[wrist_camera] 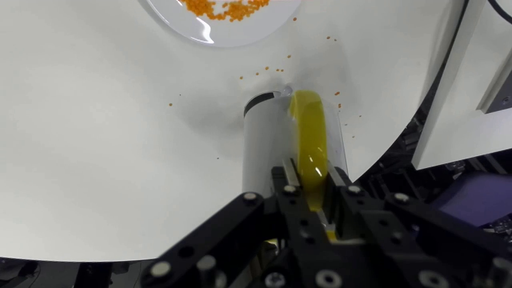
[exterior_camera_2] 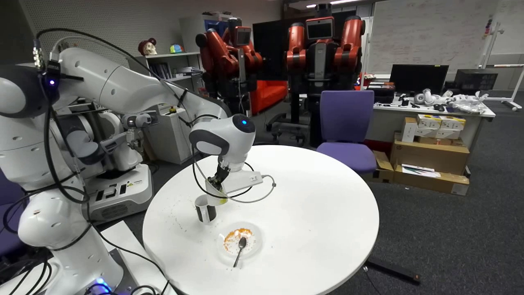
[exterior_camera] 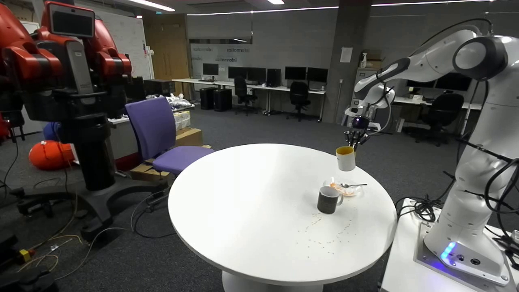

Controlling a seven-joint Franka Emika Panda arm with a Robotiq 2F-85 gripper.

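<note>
A white mug (exterior_camera: 346, 160) with a yellow inside hangs in the air. My gripper is shut on its yellow handle (wrist_camera: 312, 139), one finger on either side. In exterior view 2, this white mug (exterior_camera_2: 214, 192) appears just above and in front of the dark grey mug (exterior_camera_2: 206, 211), partly overlapping it. The dark mug (exterior_camera: 328, 200) stands upright on the table. A white plate (exterior_camera_2: 258, 248) holds orange grains and a spoon (exterior_camera_2: 240, 250). In the wrist view, a dark curved edge shows past the held mug's body.
Loose grains lie scattered over the white round table (exterior_camera: 253, 204) near the dark mug. Much of the table's surface away from the plate and mugs is clear. A purple chair (exterior_camera_2: 346, 125) stands close to its edge.
</note>
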